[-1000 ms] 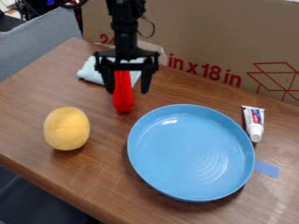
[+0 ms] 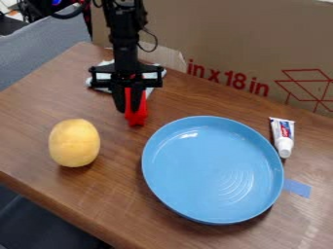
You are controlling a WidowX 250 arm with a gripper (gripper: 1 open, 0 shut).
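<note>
My black gripper [image 2: 128,95] is lowered over a red elongated object [image 2: 136,114] on the wooden table, its fingers at the object's upper part and covering much of it. Whether they are closed on it I cannot tell. Behind them lies a light cloth [image 2: 103,83], partly hidden by the gripper.
A blue plate [image 2: 212,167] fills the right front. A yellow round fruit [image 2: 73,143] sits at the left front. A toothpaste tube [image 2: 282,137] lies at the right. A cardboard box [image 2: 247,58] stands along the back. The far left of the table is clear.
My gripper has come down and slightly toward the front onto the red object, and its fingers now appear closer together.
</note>
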